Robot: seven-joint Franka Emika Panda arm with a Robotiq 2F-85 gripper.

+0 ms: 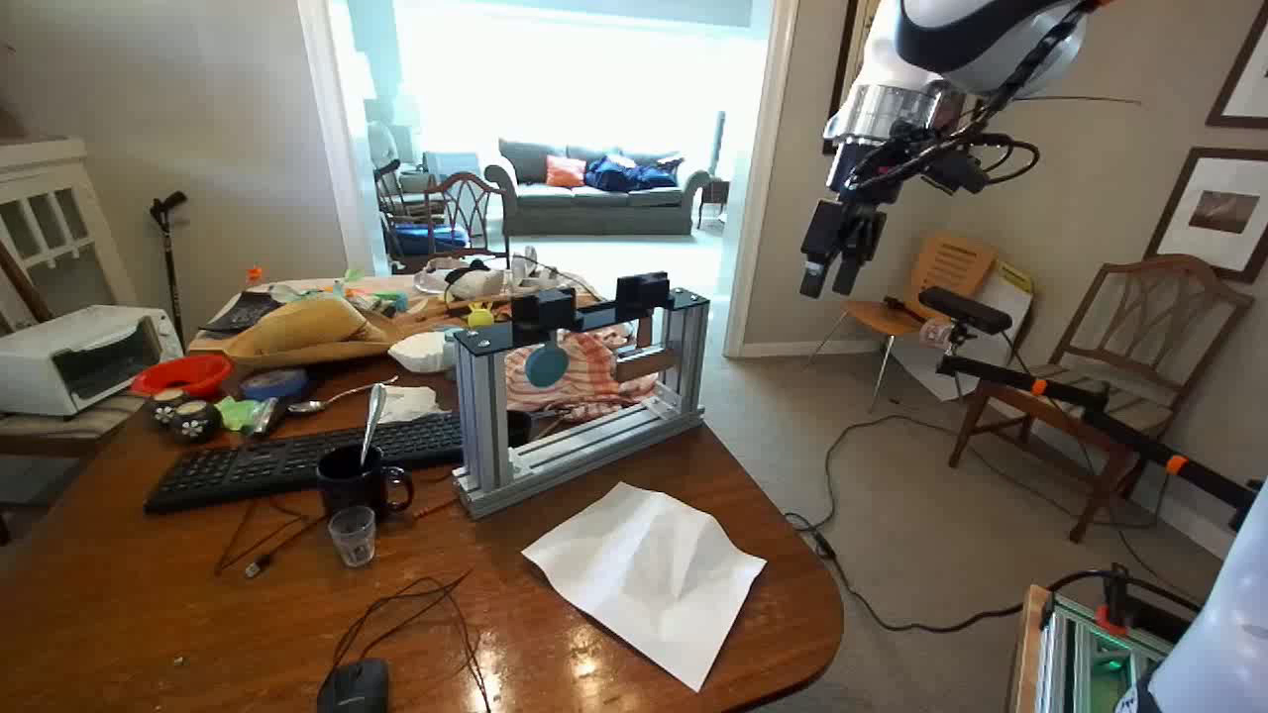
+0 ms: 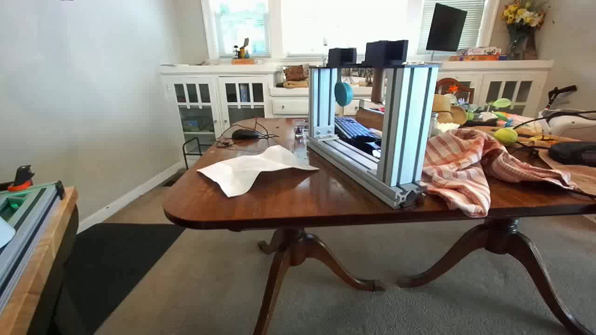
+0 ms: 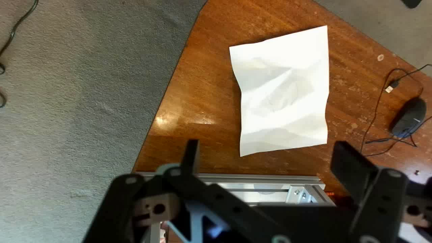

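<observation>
My gripper hangs high in the air, past the right edge of the table in exterior view 1. In the wrist view its fingers are spread wide with nothing between them, so it is open. A creased white sheet of paper lies on the brown wooden table near its rounded corner, well below the gripper. Behind the sheet stands an aluminium frame with black blocks on top. A teal disc and a brown cylinder-shaped piece hang under its top bar. Exterior view 2 does not show the gripper.
Beside the frame are a black mug with a spoon, a small clear cup and a keyboard. A mouse and its cable lie near the paper. A striped cloth and clutter fill the far side.
</observation>
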